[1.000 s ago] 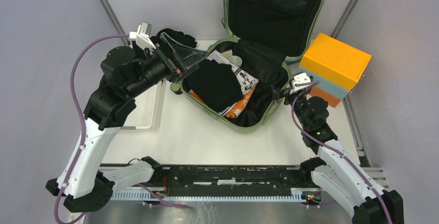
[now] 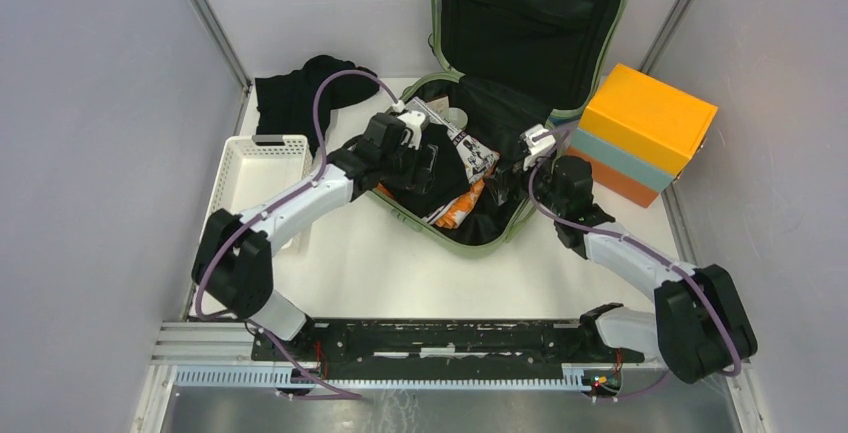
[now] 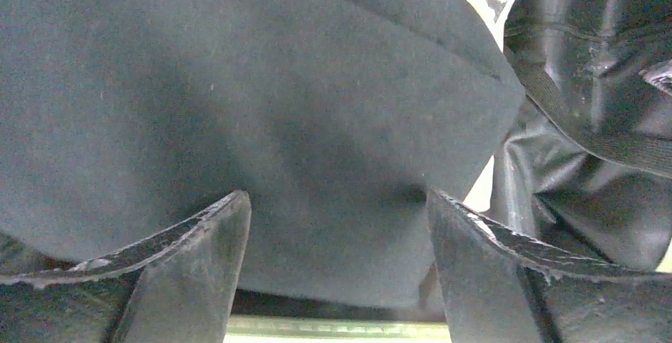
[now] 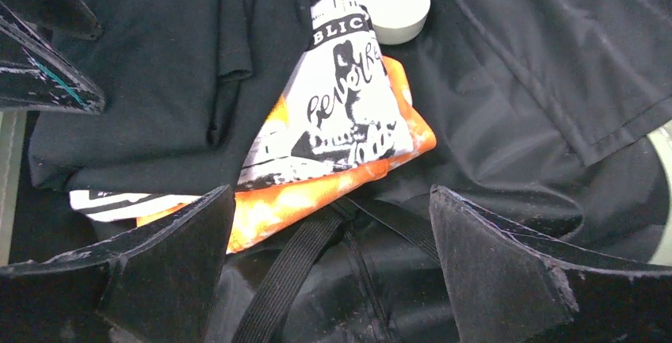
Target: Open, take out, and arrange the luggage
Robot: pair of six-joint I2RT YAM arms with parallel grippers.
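Observation:
An open green suitcase (image 2: 473, 244) holds folded black clothing (image 3: 261, 105) atop a black-and-white printed cloth (image 4: 341, 105) and an orange cloth (image 4: 277, 212), with a white round container (image 4: 394, 14) behind them. My left gripper hangs open low over the black clothing, its fingertips at or near the fabric. My right gripper is open above the suitcase's black lining at the right, beside the orange cloth. The left gripper's fingers also show at the upper left of the right wrist view.
A white basket (image 2: 240, 168) stands at the left, with dark clothing (image 2: 300, 93) behind it. Stacked orange and teal boxes (image 2: 650, 118) sit right of the suitcase. The table front is clear.
The left arm has come down from high at the left into the suitcase over the black clothing. The right arm has moved leftward, further into the suitcase.

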